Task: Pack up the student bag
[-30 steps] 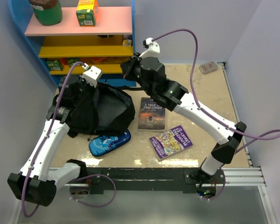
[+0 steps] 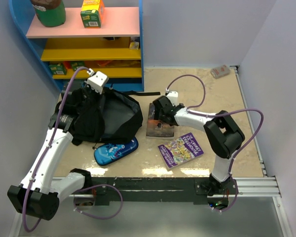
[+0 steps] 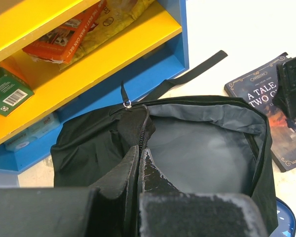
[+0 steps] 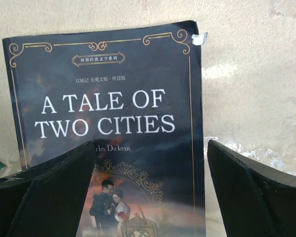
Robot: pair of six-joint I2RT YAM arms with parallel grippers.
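The black bag (image 2: pixel 119 121) lies open on the left of the table. My left gripper is shut at its zipper edge; whether fabric is between the fingers is unclear. My right gripper is open above the dark book A Tale of Two Cities (image 4: pixel 113 89), which lies flat right of the bag. A purple paperback (image 2: pixel 180 149) lies in front of that book, and a blue pencil case (image 2: pixel 116 151) lies in front of the bag.
A shelf unit (image 2: pixel 91 48) with boxes stands behind the bag. A small object (image 2: pixel 220 71) sits at the back right. The table's right side is mostly clear. Walls flank both sides.
My right gripper has come down from in front of the shelves to over the dark book. The left arm has stayed in place.
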